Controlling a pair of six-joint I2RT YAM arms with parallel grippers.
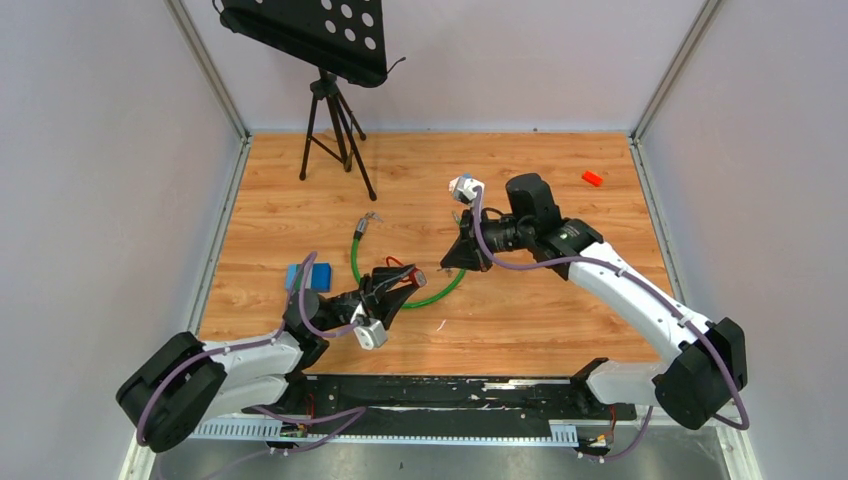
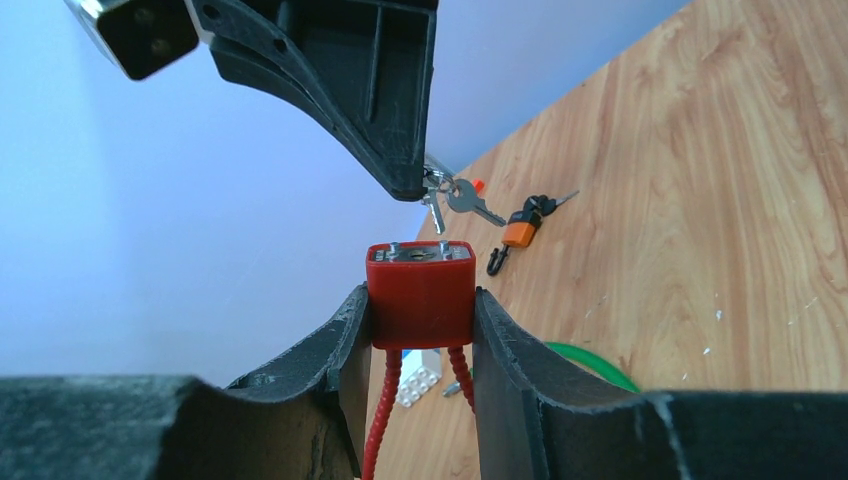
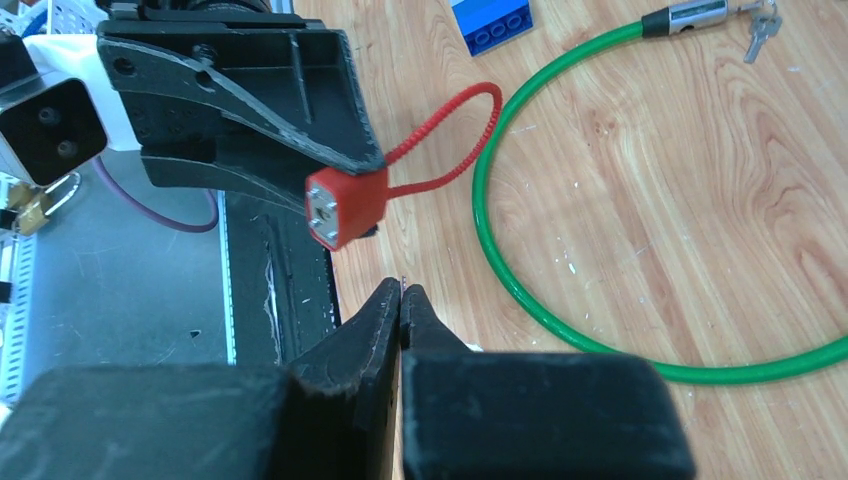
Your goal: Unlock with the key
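Observation:
My left gripper is shut on a red padlock (image 2: 422, 300). The padlock's red cord shackle (image 3: 455, 180) loops away behind, and its metal keyhole face (image 3: 323, 213) is turned toward the right gripper in the right wrist view. My right gripper (image 1: 450, 262) is shut just right of the padlock in the top view, with a gap between them. In the left wrist view, silver keys (image 2: 466, 197) on a ring hang at the right fingertips (image 2: 405, 185). Only a thin sliver shows at the tips of the right gripper in its own wrist view.
A green cable lock (image 3: 490, 215) with keys curves across the table beneath the grippers. A blue brick (image 1: 318, 277) lies left, a red piece (image 1: 592, 178) far right. An orange padlock with a black key (image 2: 520, 232) lies on the table. A music stand (image 1: 335, 110) stands behind.

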